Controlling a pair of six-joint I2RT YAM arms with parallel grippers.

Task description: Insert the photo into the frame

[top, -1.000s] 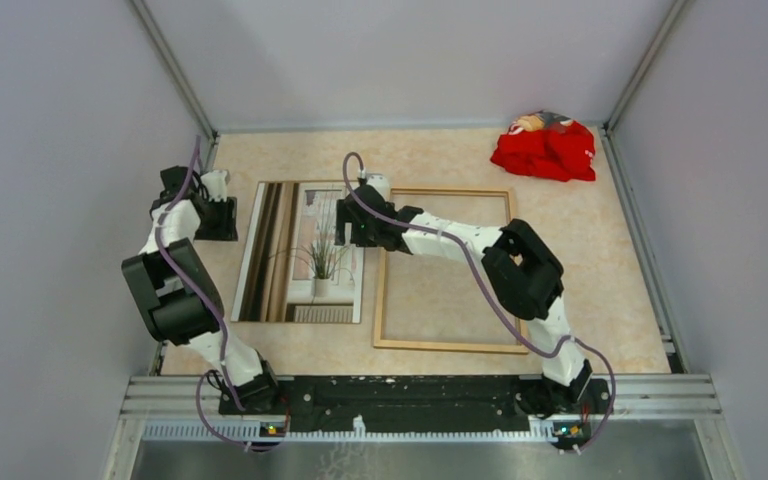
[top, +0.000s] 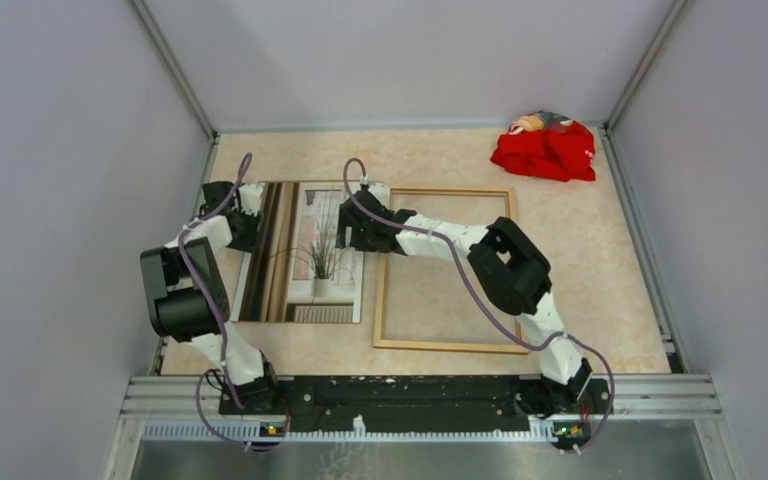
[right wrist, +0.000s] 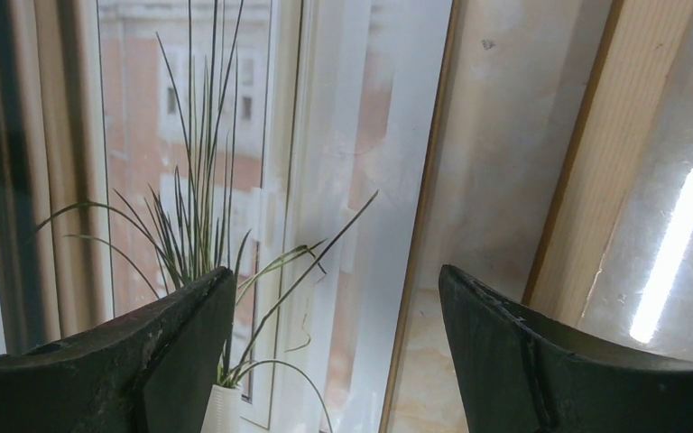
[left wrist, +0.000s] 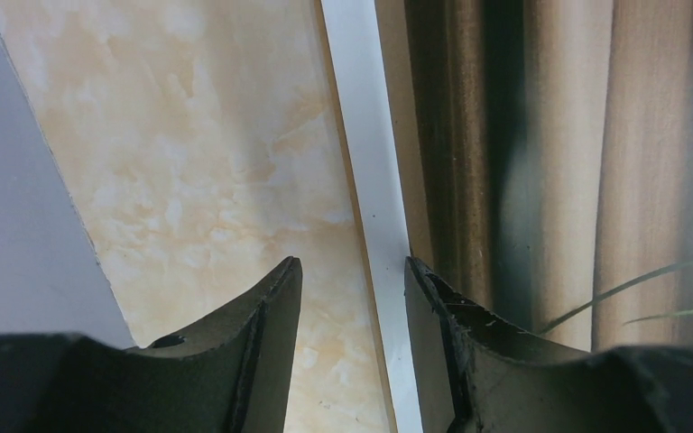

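The photo, a panel showing a plant in a white pot and brown curtains, lies flat on the table. To its right is the empty wooden frame, with a narrow strip of table between them. My left gripper is open above the photo's left edge, one fingertip either side of its white border. Over the photo's right edge, my right gripper stands open, its left finger above the picture and its right finger over the gap beside the frame. Neither gripper visibly holds anything.
A crumpled red cloth lies at the back right corner. The table is bare right of the frame, and grey walls stand close at the left and back. My right arm crosses over the frame.
My left gripper has moved right and slightly toward the front, from bare table to the photo's left edge. The right gripper has barely shifted. Photo and frame have stayed put.
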